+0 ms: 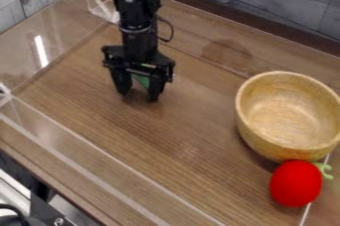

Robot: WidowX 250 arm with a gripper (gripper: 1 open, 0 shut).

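Observation:
The black robot arm comes down from the top of the camera view, its gripper low over the wooden table, left of centre. A small green object shows behind and between the dark fingers, mostly hidden by them. Whether the fingers are closed on it I cannot tell.
A large tan bowl sits at the right, with a red tomato-like object just in front of it at the table's edge. The middle and front of the table are clear. A pale wall runs along the back.

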